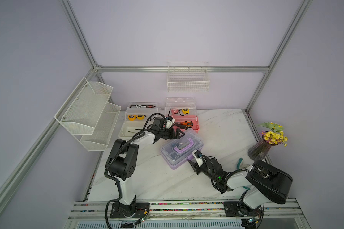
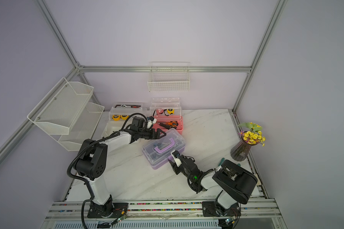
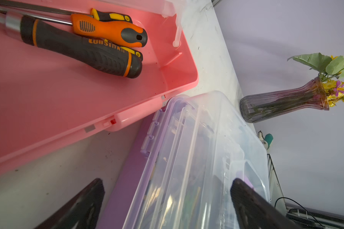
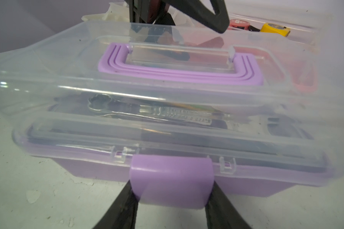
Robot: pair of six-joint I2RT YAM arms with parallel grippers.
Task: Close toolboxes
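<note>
The purple toolbox (image 1: 172, 164), its clear lid (image 4: 172, 91) down, stands at an angle mid-table. Its purple front latch (image 4: 172, 181) sticks outward, and my right gripper is shut on the latch's two ends. Over the lid's rear left, my left gripper (image 1: 179, 133) stands open with nothing between its fingers. Behind it, the pink toolbox (image 1: 197, 122) has its lid raised, with screwdrivers (image 3: 107, 30) inside. A white toolbox (image 1: 126, 131), its lid raised too, sits at the back left, partly hidden by my left arm.
A vase of flowers (image 1: 260, 148) stands at the right wall. Teal-handled pliers (image 1: 239, 163) lie partly hidden behind my right arm. Mesh shelves (image 1: 84, 110) hang on the left and a wire basket (image 1: 188, 78) at the back. Front left and back right tabletop is clear.
</note>
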